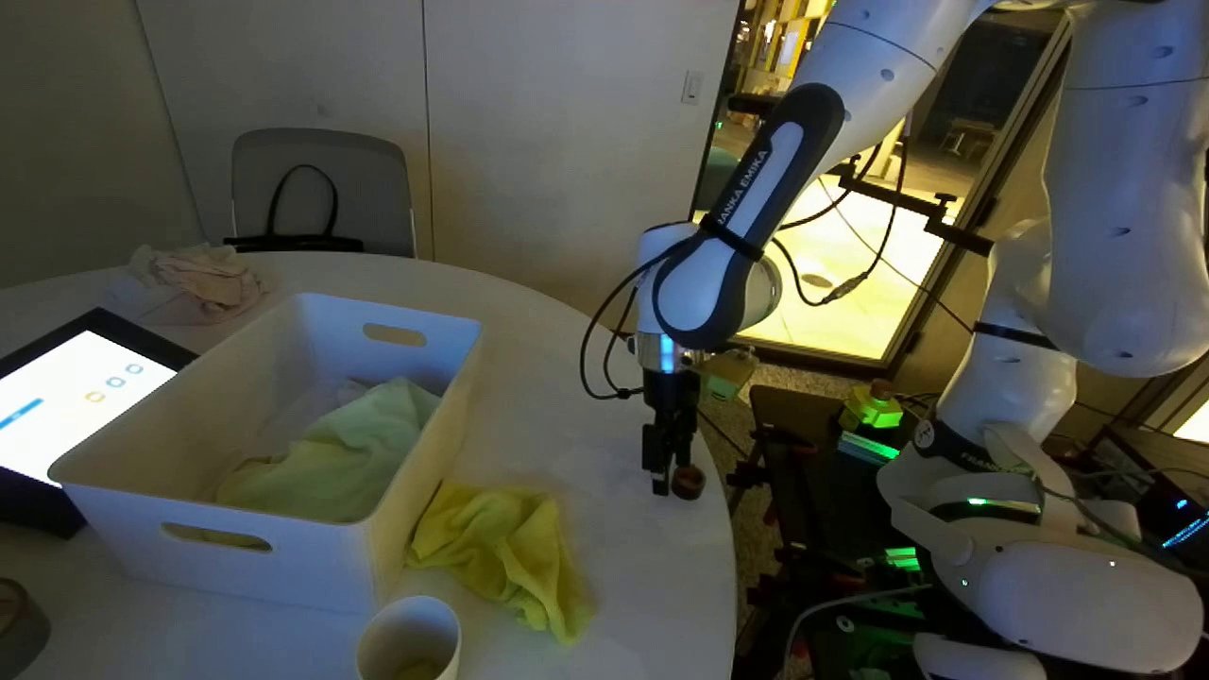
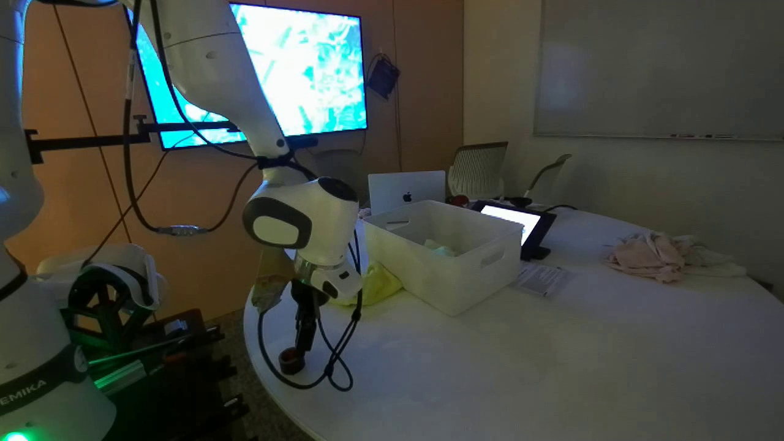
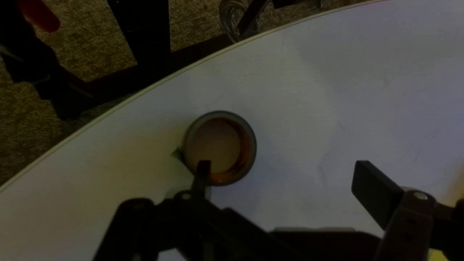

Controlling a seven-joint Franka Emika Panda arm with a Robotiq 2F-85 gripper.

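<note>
A dark ring, seemingly a tape roll (image 3: 249, 150), lies flat near the table's curved edge, a small tab sticking out at its left. My gripper is open. In the wrist view its left finger (image 3: 202, 172) overlaps the ring's near rim; whether that tip sits inside the ring or above it I cannot tell. The right finger (image 3: 376, 191) is well to the right over bare table. Exterior view 1 has the gripper (image 1: 671, 481) low, right at the ring (image 1: 688, 484). In exterior view 2 the fingers partly cover the ring (image 2: 291, 361).
A white bin (image 1: 249, 572) holding pale green cloth (image 1: 340, 448) stands to the left. Beside it are a yellow cloth (image 1: 504, 555), a white cup (image 1: 410, 646) and a tablet (image 1: 85, 391). Pinkish cloth (image 1: 210, 281) lies farther back. Table between ring and bin is mostly clear.
</note>
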